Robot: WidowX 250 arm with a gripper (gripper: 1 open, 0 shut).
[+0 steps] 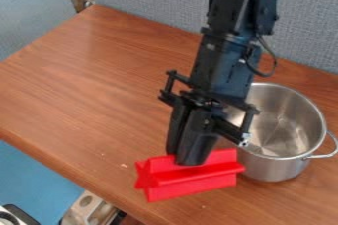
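The black gripper [193,150] points down onto a red block-like object [185,182] near the front edge of the wooden table, its lower end overlapping the object's top. Whether the fingers are shut on it cannot be told. A steel pot [282,140] with a handle stands just to the right, partly behind the arm.
The wooden table [79,91] is clear on the left and toward the back. A grey padded wall [158,2] runs along the back. Beyond the front left edge is a blue surface [34,170].
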